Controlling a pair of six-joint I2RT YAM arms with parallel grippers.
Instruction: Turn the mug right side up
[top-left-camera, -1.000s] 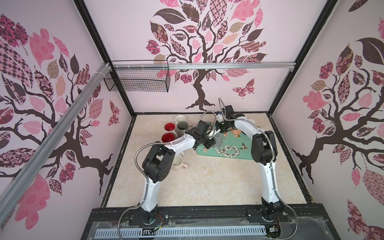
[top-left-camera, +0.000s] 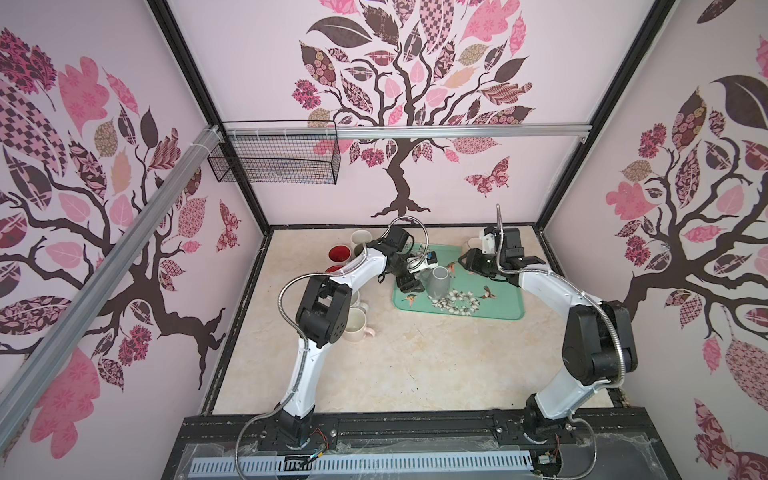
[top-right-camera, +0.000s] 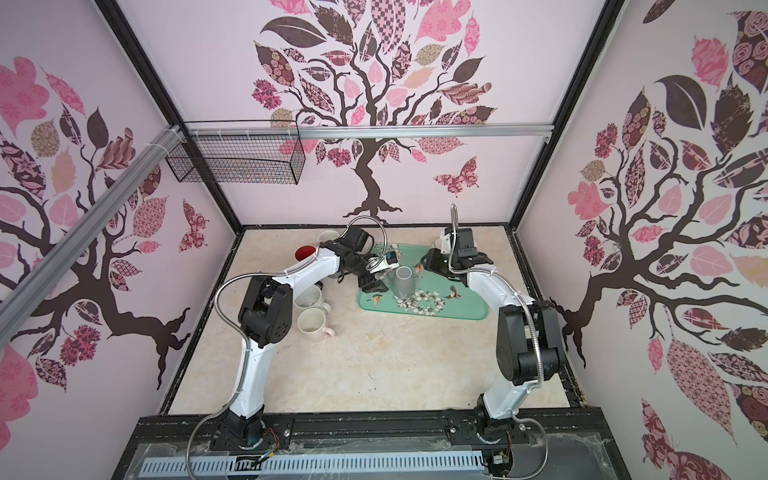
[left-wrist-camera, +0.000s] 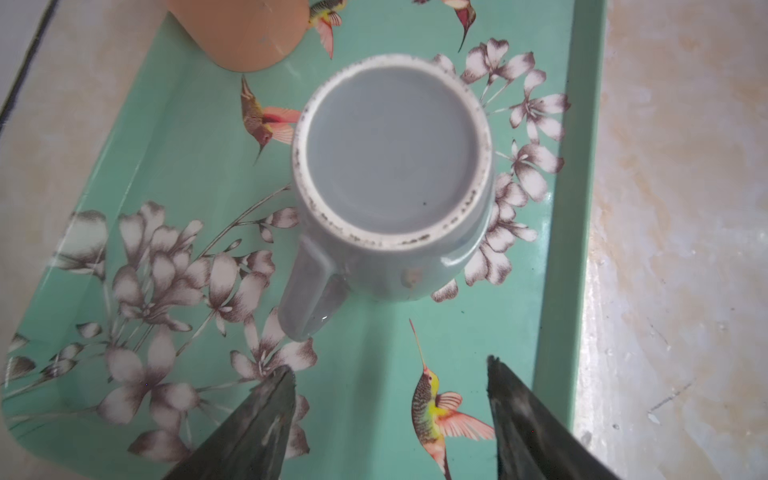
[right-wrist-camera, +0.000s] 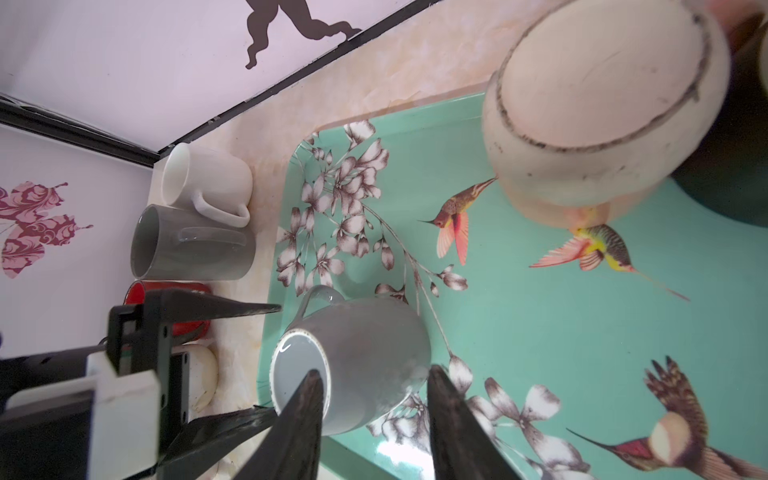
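Note:
A grey mug (left-wrist-camera: 392, 152) stands upside down on the green tray (left-wrist-camera: 376, 376), its base with a pale worn ring facing up. Its handle (left-wrist-camera: 312, 292) points toward the lower left in the left wrist view. My left gripper is open on the near side of the mug, fingers apart and nothing between them. In the right wrist view the same mug (right-wrist-camera: 376, 360) appears beyond my right gripper, which is partly open and empty. From above, the right gripper (top-left-camera: 469, 259) is off to the right of the mug (top-left-camera: 438, 281).
Near the right gripper, a cream upside-down cup (right-wrist-camera: 608, 88) and a dark cup (right-wrist-camera: 736, 144) share the tray. Left of the tray are several mugs, including a red one (top-left-camera: 339, 253) and a white one (top-left-camera: 355, 325). The front table (top-left-camera: 448, 360) is clear.
My right arm has swung right, away from the mug and left gripper. The left gripper has shifted slightly left. The grey mug remains on the tray at nearly the same place.

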